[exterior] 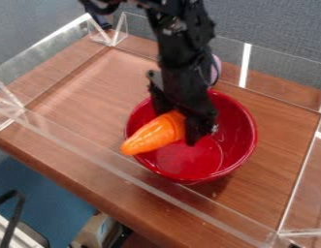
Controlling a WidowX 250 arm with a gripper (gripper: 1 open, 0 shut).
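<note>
My black gripper (183, 116) reaches down from the top over a red bowl (222, 153) on the wooden table. An orange carrot (152, 134) is held at the gripper's lower end, over the left rim of the bowl, its tip pointing down-left. The fingertips are partly hidden behind the carrot and each other.
Clear plastic walls edge the wooden surface (72, 97). A pinkish object is partly hidden behind the arm at the back. Bare wood lies to the left of the bowl. Dark floor with a cable shows at lower left.
</note>
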